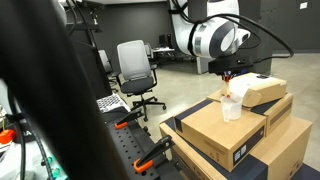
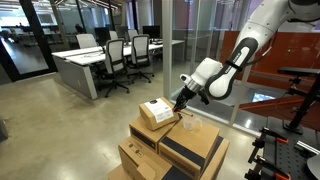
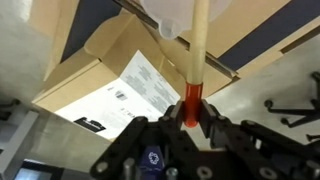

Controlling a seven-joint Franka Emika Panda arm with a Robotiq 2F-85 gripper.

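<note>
My gripper is shut on a thin stick with a red end; its pale tan shaft points away from the fingers. In exterior view 1 the gripper holds the stick roughly upright, its lower end at or just above the rim of a translucent white cup. Whether that end is inside the cup cannot be told. The cup stands on a cardboard box. Part of the cup shows at the top of the wrist view.
A second box with a white label on top lies behind the cup, and larger boxes support the stack. The wrist view shows a white label on cardboard. Open floor lies left of the boxes.
</note>
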